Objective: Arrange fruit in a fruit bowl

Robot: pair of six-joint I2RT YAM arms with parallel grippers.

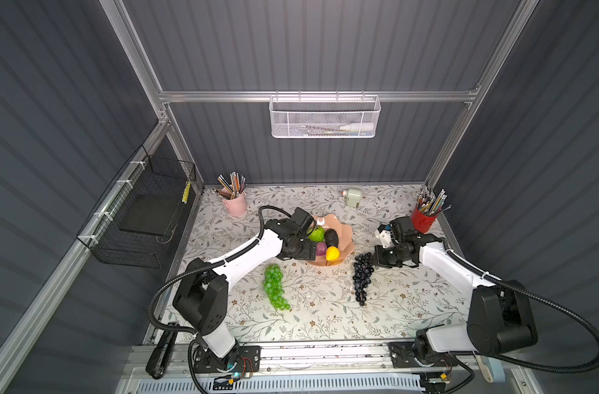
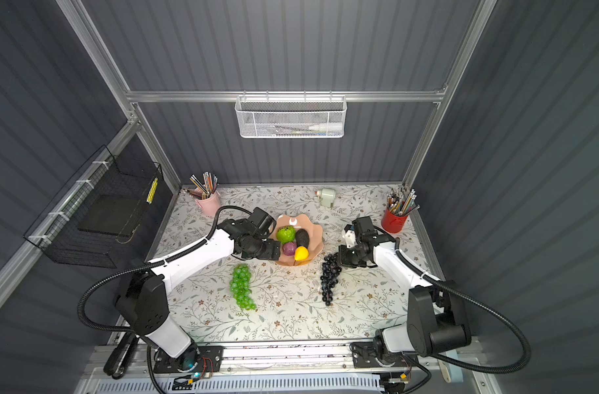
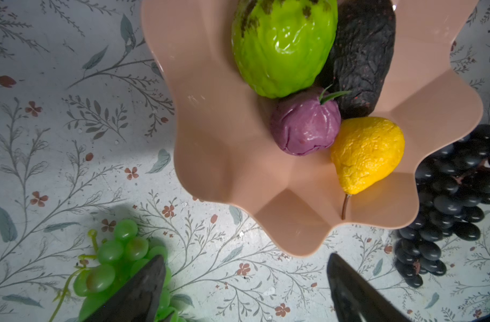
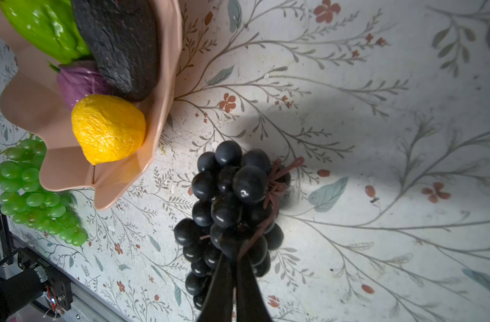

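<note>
The peach-coloured scalloped bowl (image 3: 223, 161) holds a green fruit (image 3: 285, 45), a dark avocado-like fruit (image 3: 363, 59), a purple fruit (image 3: 305, 122) and a yellow pear (image 3: 368, 153). My left gripper is open and empty, at the bowl's left side in the top views. Green grapes (image 1: 273, 287) lie on the table in front of it. To the bowl's right, black grapes (image 4: 226, 206) lie on the table. Over them, my right gripper has its fingertips close together near the stem; whether anything is between them cannot be made out.
A pink pencil cup (image 1: 234, 205) stands at the back left and a red one (image 1: 423, 219) at the back right. A pale green jar-like object (image 1: 352, 197) lies behind the bowl. The front middle of the table is clear between both grape bunches.
</note>
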